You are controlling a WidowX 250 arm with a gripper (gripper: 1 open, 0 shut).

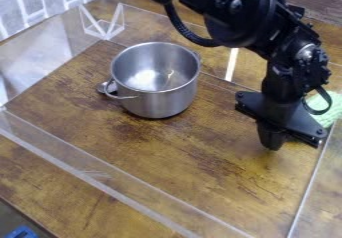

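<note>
My gripper (274, 142) is low over the wooden table at the right, its black body pointing down; it looks shut, with nothing visible between its fingers. Behind it, at the right edge, a light green object (325, 109) is partly hidden by the arm. A steel pot (159, 95) with side handles stands left of the gripper, apart from it, with a small thin light item inside.
Clear plastic walls border the wooden table (160, 172) along the left, back and right. The middle and front of the surface are bare. A blue object (19, 232) shows at the bottom left corner.
</note>
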